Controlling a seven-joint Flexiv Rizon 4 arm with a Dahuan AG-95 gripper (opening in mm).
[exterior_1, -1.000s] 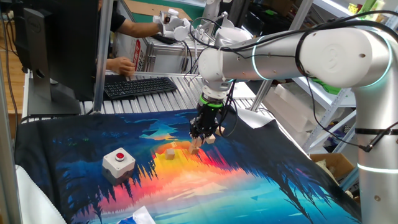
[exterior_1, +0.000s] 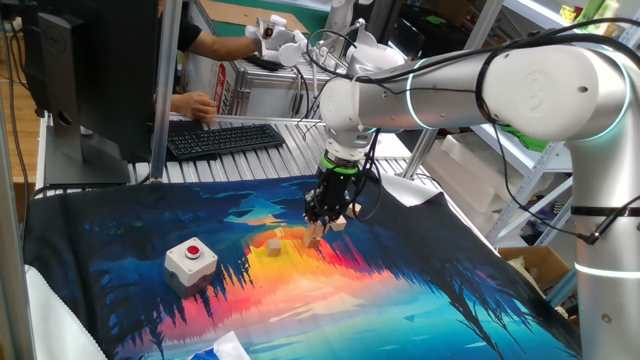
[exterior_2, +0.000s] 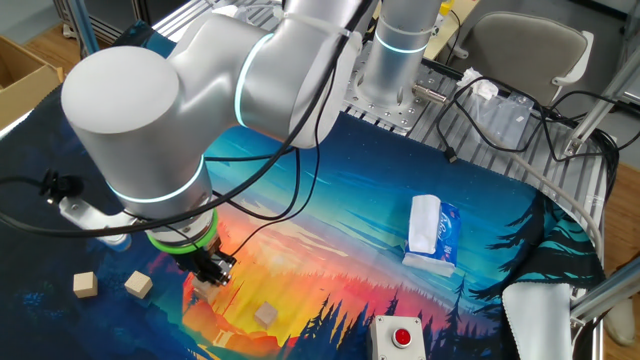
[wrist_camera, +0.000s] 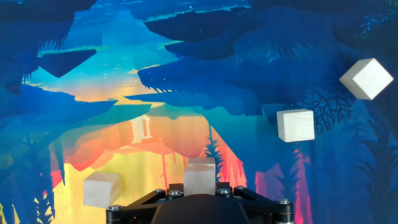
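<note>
In the wrist view my gripper is at the bottom edge, its dark fingers close against both sides of a pale wooden block (wrist_camera: 200, 177). It looks shut on that block. From exterior view 1, the gripper (exterior_1: 314, 222) points down at the cloth, with wood (exterior_1: 312, 240) showing right below its tips; whether the block touches the cloth is not clear. Another wooden block (wrist_camera: 101, 189) lies to the left in the wrist view. Two more, a nearer block (wrist_camera: 295, 125) and a farther tilted-looking block (wrist_camera: 367, 79), lie to the right.
A box with a red button (exterior_1: 191, 265) stands on the printed cloth (exterior_1: 330, 310). A blue-and-white tissue pack (exterior_2: 434, 235) lies near the arm's base. Behind the cloth are a keyboard (exterior_1: 225, 142), a monitor (exterior_1: 100, 90) and a person's hand (exterior_1: 195, 106). Much of the cloth is bare.
</note>
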